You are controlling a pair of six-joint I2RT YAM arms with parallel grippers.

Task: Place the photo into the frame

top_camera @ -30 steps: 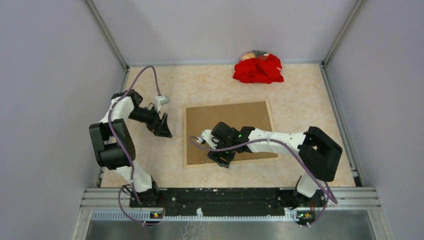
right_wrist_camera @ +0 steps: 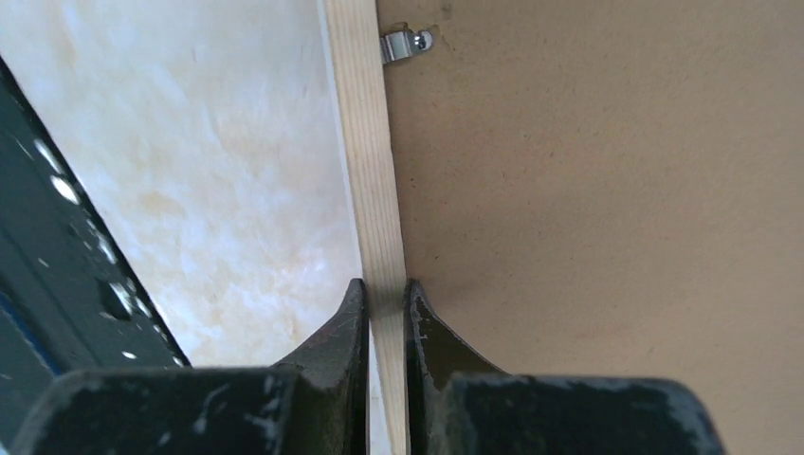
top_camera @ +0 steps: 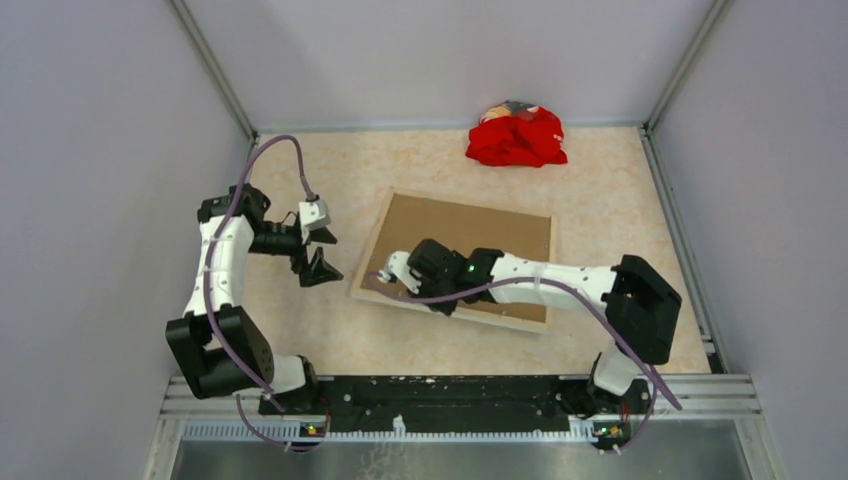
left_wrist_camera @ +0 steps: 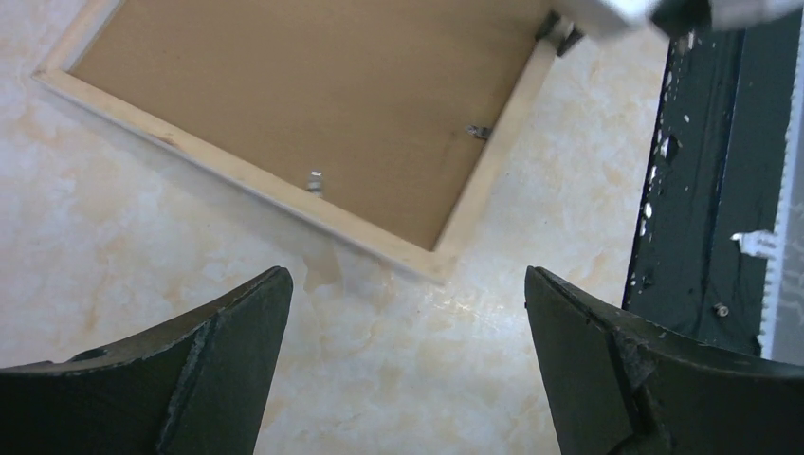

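Note:
The picture frame (top_camera: 390,215) shows its brown backing board (top_camera: 470,222), with a pale wooden rim and small metal clips. It sits turned at an angle, and its near part is covered by my right arm in the top view. My right gripper is shut on the frame's near wooden rim (right_wrist_camera: 365,142), one finger on either side. A metal clip (right_wrist_camera: 408,44) shows beside that rim. My left gripper stands open, its fingers wide apart with nothing between them, left of the frame. No photo can be made out.
A crumpled red cloth (top_camera: 517,138) lies at the back of the table, with something multicoloured at its top. Side walls bound the table left and right. Bare tabletop (top_camera: 310,330) shows at the front left.
The frame has turned clockwise, its far edge now sloping down to the right, with the right gripper now closed on its rim. The left gripper has opened wider and its arm has shifted slightly left.

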